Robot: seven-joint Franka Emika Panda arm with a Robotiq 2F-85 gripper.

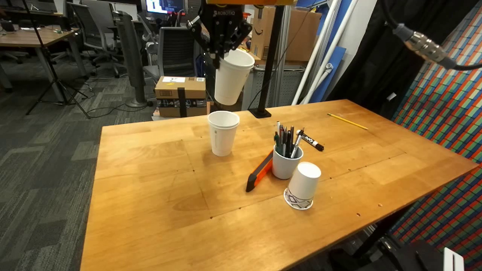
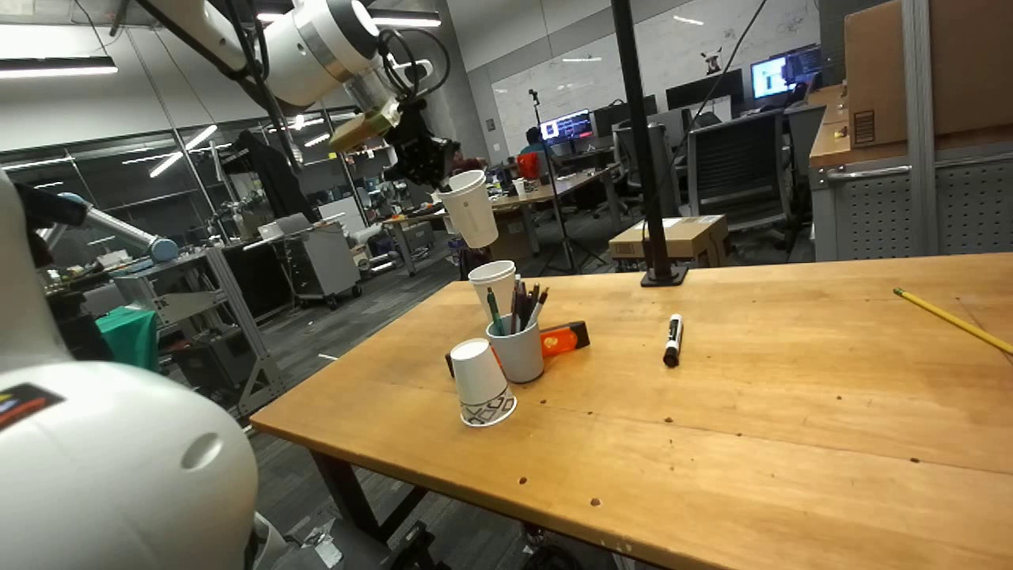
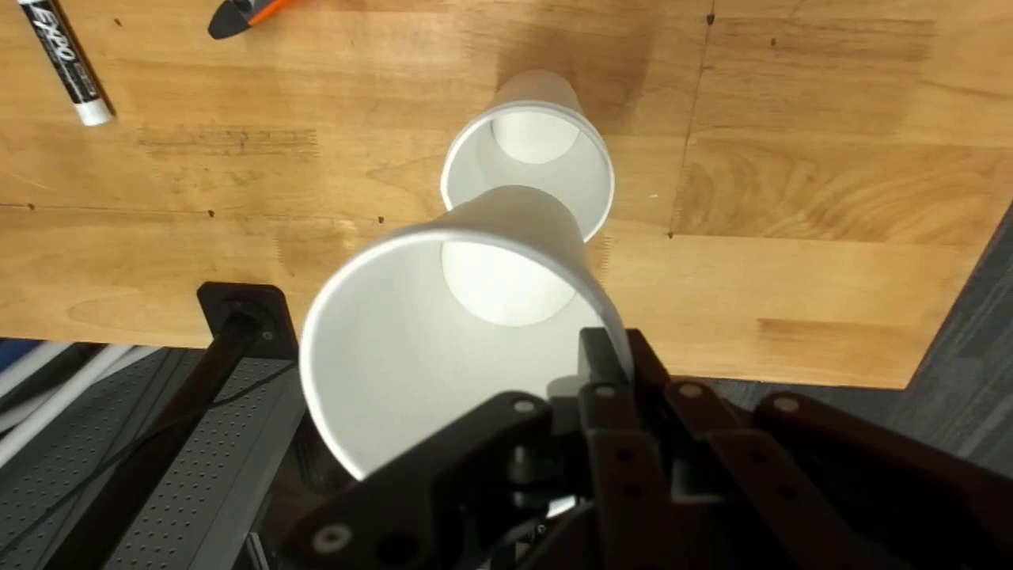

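A white paper cup hangs slightly tilted in the air, my gripper shut on its wall near the rim. In the wrist view one finger lies inside the held cup and the other outside, the rim between them. Below stands a second white cup, upright on the table, with what looks like a doubled rim. From above, the held cup's base overlaps the near side of the standing cup's mouth. In exterior view 2 a gap separates the held cup from the standing cup.
A pen holder full of pens, an upside-down patterned cup and an orange-black cutter stand or lie close together. Beyond them are a marker and a pencil. A black post rises at the back edge. The table's left side is clear.
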